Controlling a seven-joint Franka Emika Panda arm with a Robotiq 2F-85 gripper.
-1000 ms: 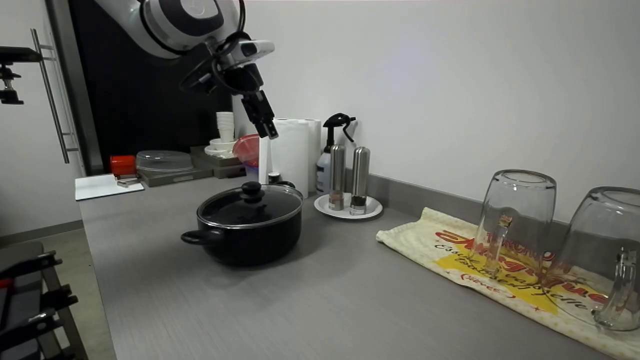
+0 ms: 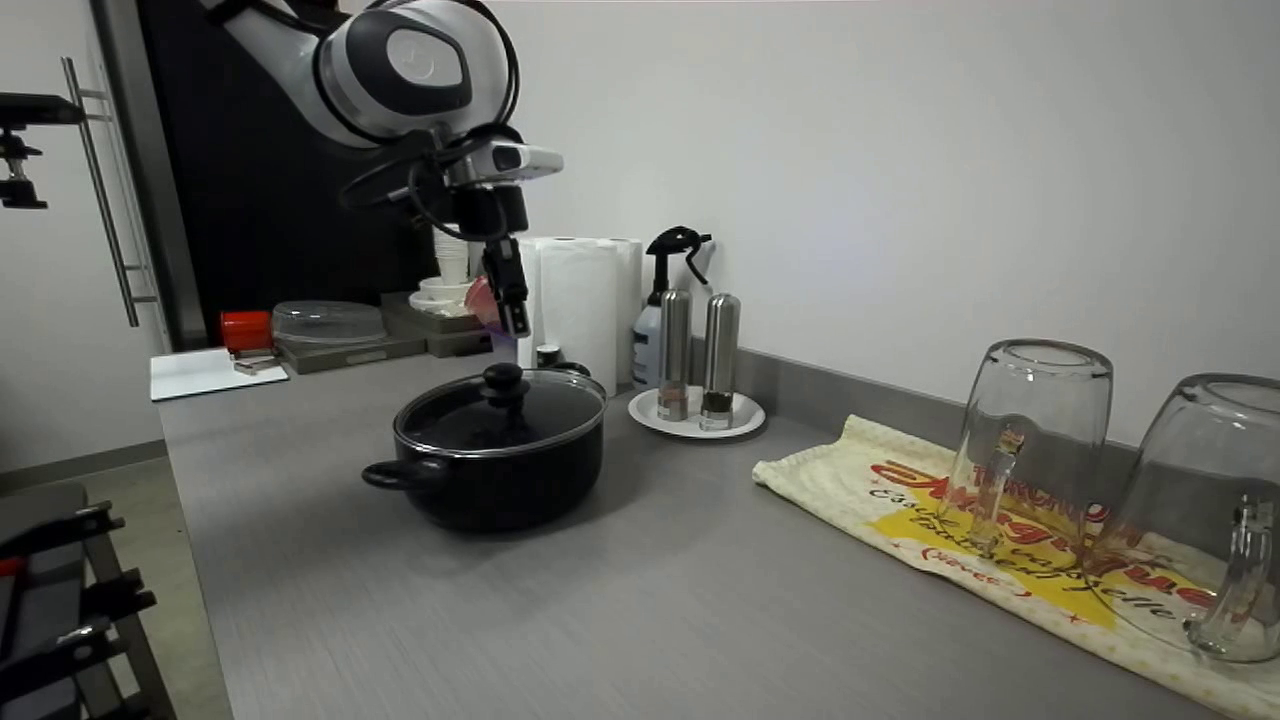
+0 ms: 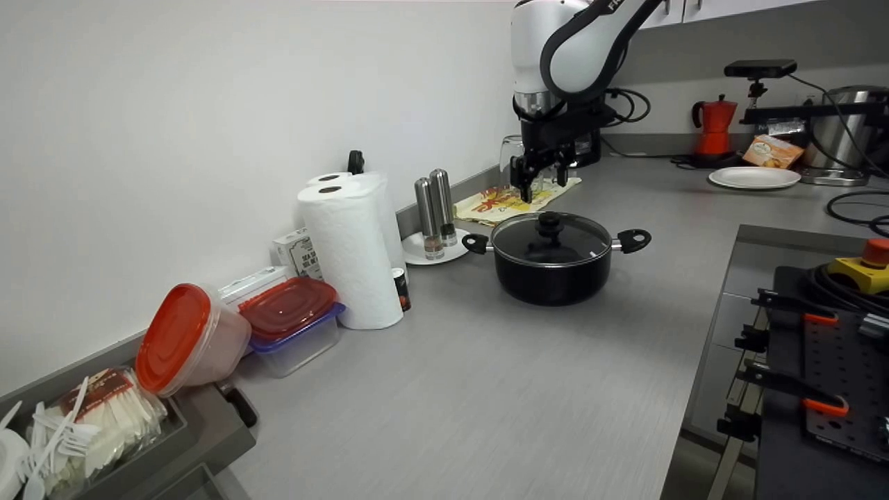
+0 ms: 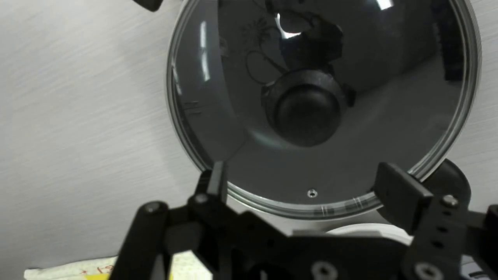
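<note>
A black pot [image 2: 510,492] with two side handles stands on the grey counter, covered by a glass lid [image 3: 521,237]. At the lid's centre rises a black knob [image 4: 308,114]. My gripper is open above the pot, its two fingers wide apart and nothing between them. In the wrist view the knob lies beyond the fingertips, with the near part of the lid's rim showing between them. Exterior view 1 has the gripper [image 2: 518,334] pointing down, a little above the knob's height and apart from it.
Two steel mills [image 2: 720,360] stand on a white plate [image 2: 662,422] near the wall. Paper towel rolls [image 3: 350,258] and plastic containers [image 3: 292,350] stand along the wall. Glass mugs [image 2: 1032,444] rest upside down on a printed cloth [image 2: 828,480]. The front counter is clear.
My gripper has come down towards the pot and turned from a slant to nearly straight down. The pot and its lid have not moved.
</note>
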